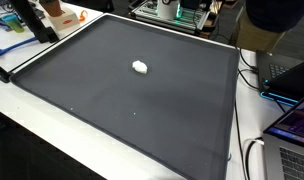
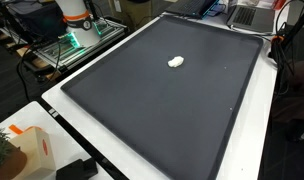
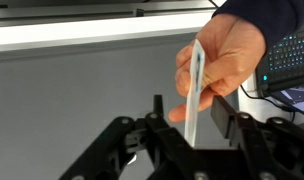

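Note:
A slender white object (image 3: 196,80) is held in a person's hand (image 3: 224,60) in the wrist view. Its lower end reaches down between the fingers of my gripper. Those fingers stand apart, with dark space on each side of the white object, so the gripper looks open around it. A small white lump (image 1: 140,67) lies alone on the dark grey mat, visible in both exterior views. My gripper appears in neither exterior view.
The grey mat (image 1: 112,100) is otherwise bare. A laptop (image 1: 292,145) and cables sit along the right side. Near the mat's corner in exterior view 2 is a potted plant (image 2: 6,158).

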